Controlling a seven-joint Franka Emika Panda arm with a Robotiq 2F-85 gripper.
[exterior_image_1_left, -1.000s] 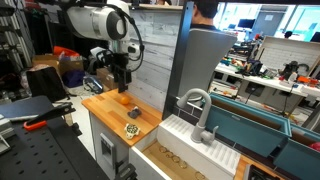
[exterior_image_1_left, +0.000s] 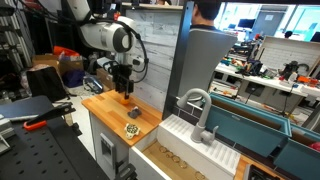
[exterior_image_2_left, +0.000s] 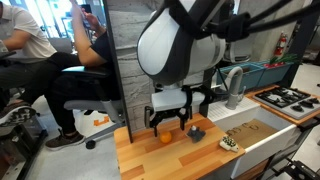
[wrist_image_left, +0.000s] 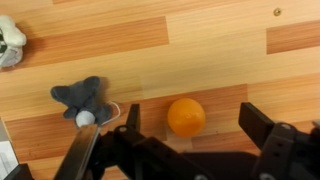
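An orange ball (wrist_image_left: 186, 117) rests on the wooden counter (wrist_image_left: 200, 55), seen in the wrist view between the tips of my gripper. The black fingers stand wide apart on either side of it, so the gripper is open and holds nothing. In exterior view 2 the ball (exterior_image_2_left: 165, 138) lies just below the gripper (exterior_image_2_left: 172, 123). A small grey plush toy (wrist_image_left: 84, 98) is close by, left of the ball in the wrist view. Farther off, a pale toy (wrist_image_left: 10, 42) is partly cut off by that view's left edge.
Beside the counter is a white sink (exterior_image_1_left: 170, 160) with a curved grey faucet (exterior_image_1_left: 196, 105). A grey wall panel (exterior_image_2_left: 135, 50) rises behind the counter. Bare wood lies around the ball, and a stove (exterior_image_2_left: 287, 98) stands at the far right.
The arm has come down a little, bringing my gripper closer to the orange ball. The ball and both toys appear to stay where they were.
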